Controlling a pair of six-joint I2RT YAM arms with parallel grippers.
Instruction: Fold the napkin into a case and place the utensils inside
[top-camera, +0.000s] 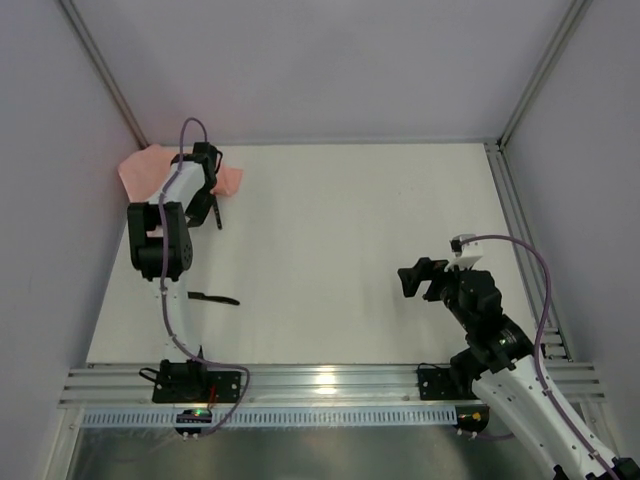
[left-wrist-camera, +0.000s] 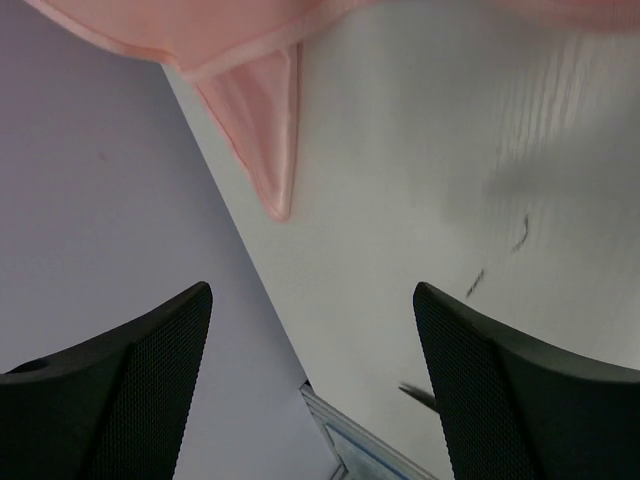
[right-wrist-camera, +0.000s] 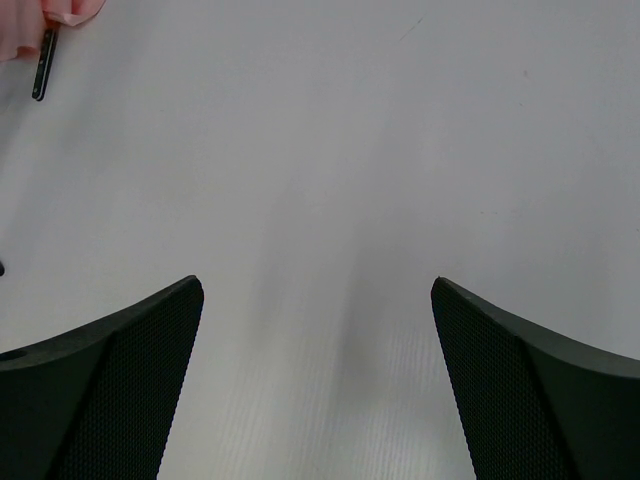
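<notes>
In the top view the crumpled pink napkin (top-camera: 146, 172) lies in the far left corner, partly hidden under my left arm. A dark, slim utensil handle (top-camera: 217, 214) sticks out from the napkin's near side. Nearer the front lies a black knife-like utensil (top-camera: 222, 299), its left end covered by the arm. My left gripper (top-camera: 198, 218) is over the napkin's near side; in the left wrist view its fingers (left-wrist-camera: 150, 385) stand apart with nothing between them, and a blurred napkin corner (left-wrist-camera: 265, 150) shows beyond. At the right my right gripper (top-camera: 418, 281) is open and empty above bare table.
The white table (top-camera: 320, 230) is clear through its middle and right. Grey walls (top-camera: 45, 200) close in on the left, close to the napkin. A metal rail (top-camera: 325, 380) runs along the front edge.
</notes>
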